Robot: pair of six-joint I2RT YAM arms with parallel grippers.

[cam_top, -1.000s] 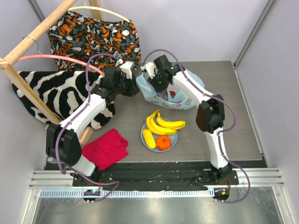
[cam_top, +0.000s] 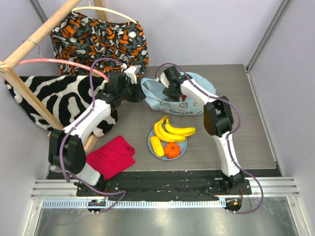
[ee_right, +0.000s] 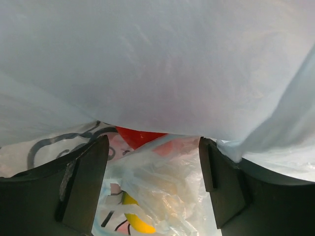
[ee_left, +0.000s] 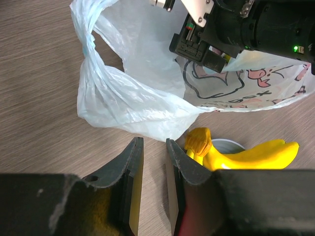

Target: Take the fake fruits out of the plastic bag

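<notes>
The pale blue plastic bag (cam_top: 199,86) lies at the back of the table, its mouth towards the left. My right gripper (cam_top: 172,96) is inside it, open. In the right wrist view, a red fruit (ee_right: 139,136) shows beyond the spread fingers (ee_right: 86,182), partly covered by plastic. Lower down, a yellow fruit (ee_right: 138,222) shows through folds of the bag. Nothing is gripped between those fingers. My left gripper stands part open at the bag's left edge, with only a narrow empty gap between its fingers. The twisted bag edge (ee_left: 138,105) hangs just beyond its tips.
A blue plate (cam_top: 184,145) in front of the bag holds bananas (cam_top: 170,132), a long yellow fruit (cam_top: 156,146) and an orange pumpkin (cam_top: 172,150). A red cloth (cam_top: 112,157) lies front left. A wooden rack (cam_top: 34,98) stands left. Table on the right is clear.
My right gripper has moved slightly right and deeper into the bag. The bag's left edge has shifted a little left. The left arm is almost still.
</notes>
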